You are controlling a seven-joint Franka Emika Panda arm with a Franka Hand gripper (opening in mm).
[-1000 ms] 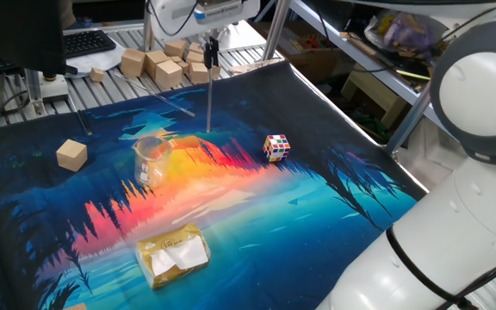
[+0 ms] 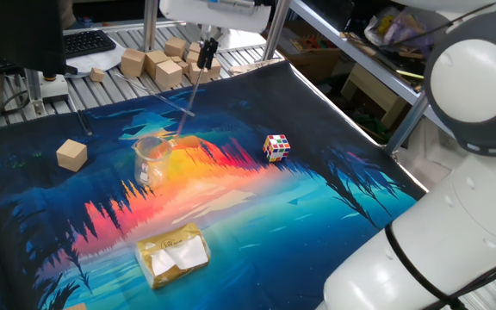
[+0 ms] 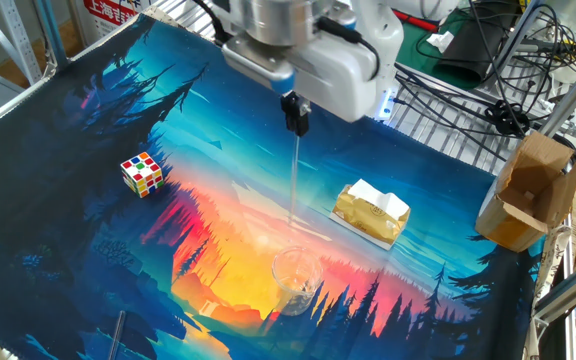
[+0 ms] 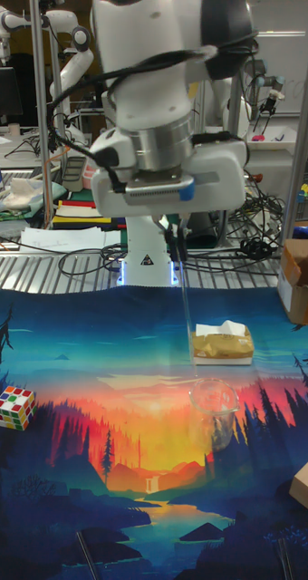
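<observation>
My gripper point(image 2: 207, 57) is shut on a thin clear rod point(image 2: 192, 96), which hangs down from the black fingertips. A clear glass beaker point(image 2: 152, 162) stands upright on the colourful mat. In exterior view 1 the rod slants, its lower end close to the right of the beaker's rim. From exterior view 2, the rod point(image 3: 295, 180) ends short of the beaker point(image 3: 296, 278). Exterior view 3 has the rod point(image 4: 187, 300) left of and above the beaker point(image 4: 215, 398). Rod and beaker look apart; the exact height of the tip is hard to judge.
A gold tissue pack point(image 2: 173, 255), a Rubik's cube point(image 2: 275, 148) and a wooden block point(image 2: 72, 156) lie on the mat. More blocks point(image 2: 156, 62) crowd the rack behind. An open cardboard box point(image 3: 524, 190) stands at the mat's edge. Between cube and beaker the mat is clear.
In exterior view 1 my gripper has shifted slightly left. The rod went from nearly vertical to slanted, its lower end swinging left toward the beaker. Objects on the mat have not moved.
</observation>
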